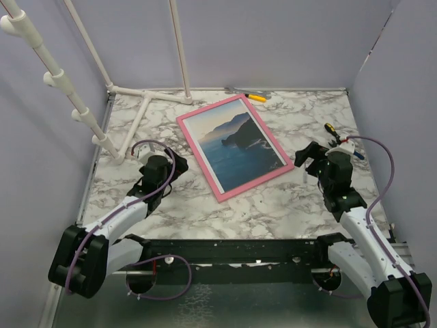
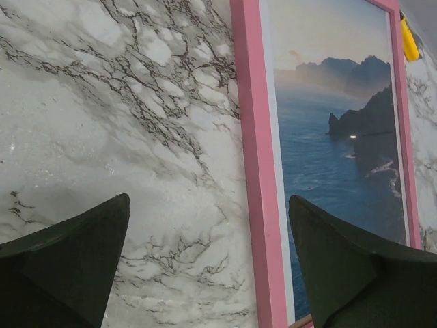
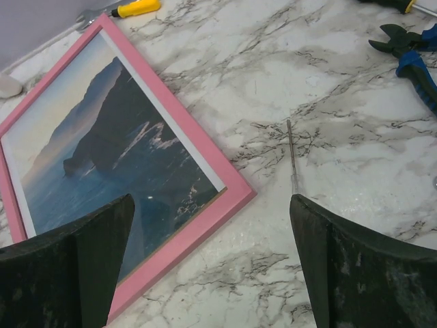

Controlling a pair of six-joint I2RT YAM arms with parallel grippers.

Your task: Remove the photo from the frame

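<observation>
A pink frame (image 1: pixel 255 182) holding a seascape photo (image 1: pixel 235 150) with a white border lies tilted in the middle of the marble table. My left gripper is open above the table beside the frame's left side, its fingers apart with only tabletop and the pink edge (image 2: pixel 259 157) between them. My right gripper also stands open, just off the frame's right corner (image 3: pixel 235 191), with nothing held between its fingers.
A yellow-handled tool (image 1: pixel 257 98) lies behind the frame. Pliers (image 3: pixel 416 78), a screwdriver (image 3: pixel 386 3) and a thin rod (image 3: pixel 293 154) lie on the right. White pipes (image 1: pixel 164 97) stand at the back left. The front of the table is clear.
</observation>
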